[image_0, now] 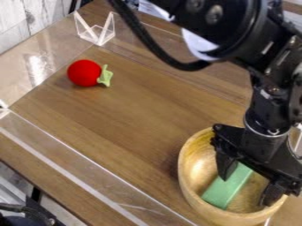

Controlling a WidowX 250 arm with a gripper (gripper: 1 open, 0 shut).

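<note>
A wooden bowl [193, 181] stands at the lower right of the camera view with a green rectangular block [224, 189] lying inside it. My black gripper [248, 178] reaches down into the bowl over the block, its fingers open on either side near the block's upper end. The lower parts of the fingers are partly hidden by the dark housing and the bowl.
A red round object with a green top [85, 73] lies at the upper left of the wooden table [130, 132]. A clear acrylic piece [94, 26] stands at the back left. The table's middle is clear.
</note>
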